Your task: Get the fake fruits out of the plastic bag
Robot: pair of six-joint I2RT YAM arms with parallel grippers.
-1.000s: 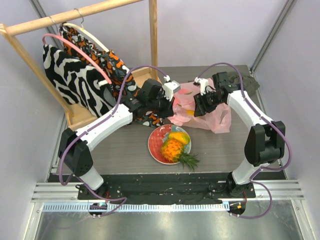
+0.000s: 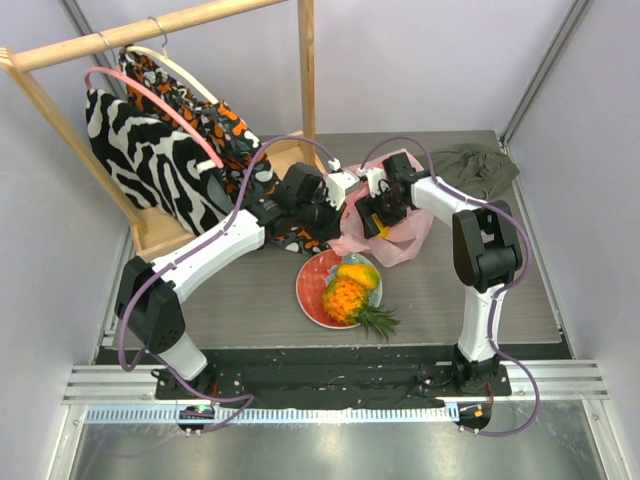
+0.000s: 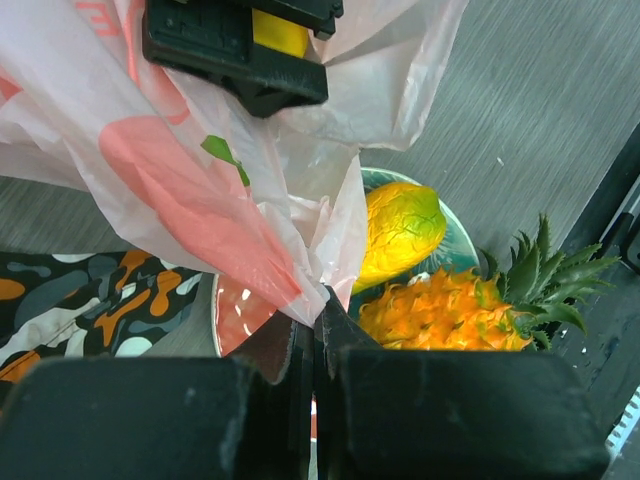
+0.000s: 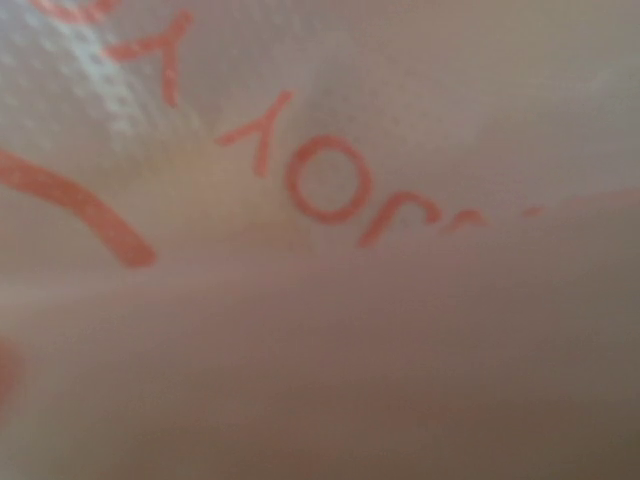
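Observation:
The pink-white plastic bag (image 2: pixel 405 240) lies spread on the table's right half. My left gripper is shut on a gathered bit of its edge. Inside the bag's mouth, my right gripper (image 2: pixel 373 222) stands part open around a yellow fruit (image 2: pixel 382 229); the same yellow fruit (image 3: pixel 280 34) shows between its black fingers in the left wrist view. Whether they touch it I cannot tell. A pineapple (image 2: pixel 345 298) and a yellow-green mango (image 2: pixel 358 274) rest on a plate (image 2: pixel 311 285). Only blurred plastic bag (image 4: pixel 330 300) fills the right wrist view.
A wooden rack (image 2: pixel 307 80) with hanging patterned clothes (image 2: pixel 150 150) takes up the left and back. Dark green cloth (image 2: pixel 470 168) lies crumpled at the back right. Bare table (image 2: pixel 450 310) shows right of the plate.
My right gripper has moved left and deeper into the bag, bringing its fingers around the yellow fruit. The bag's right side has shifted left with it. My left gripper has barely moved.

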